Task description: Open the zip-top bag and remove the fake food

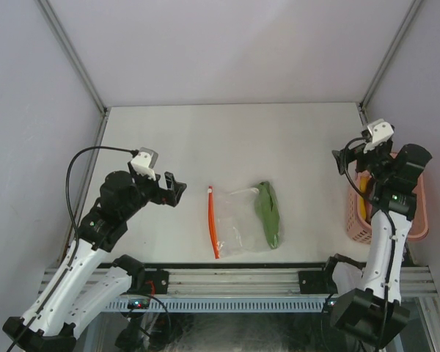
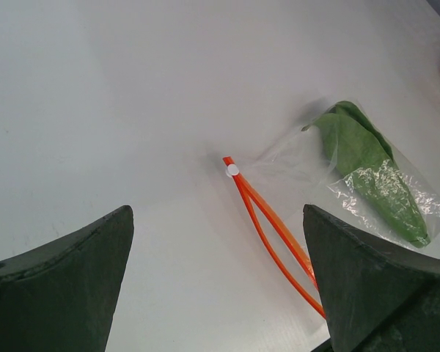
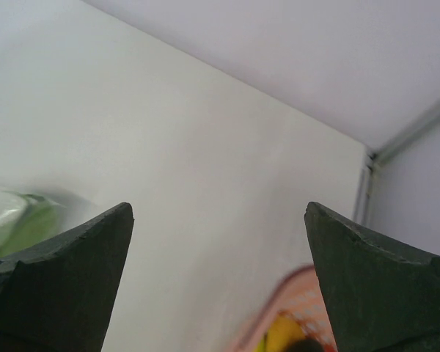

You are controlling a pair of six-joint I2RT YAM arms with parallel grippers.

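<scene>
The clear zip bag (image 1: 236,224) lies flat on the table, its orange zip strip (image 1: 213,227) on the left side. A long green leafy fake food (image 2: 359,172) lies at the bag's far side, with clear plastic over at least its lower part. By the white slider (image 2: 232,170) the orange strips meet, and below it they spread apart with a narrow gap. To the left of the bag, my left gripper (image 1: 174,191) is open and empty above the table. My right gripper (image 1: 340,160), open with nothing between its fingers, hangs by the basket's left side.
A pink basket (image 1: 358,227) holding fake food, including a yellow piece (image 1: 363,194), stands at the right edge, partly hidden under the right arm. The back of the white table (image 1: 227,139) is bare. Walls close in on both sides.
</scene>
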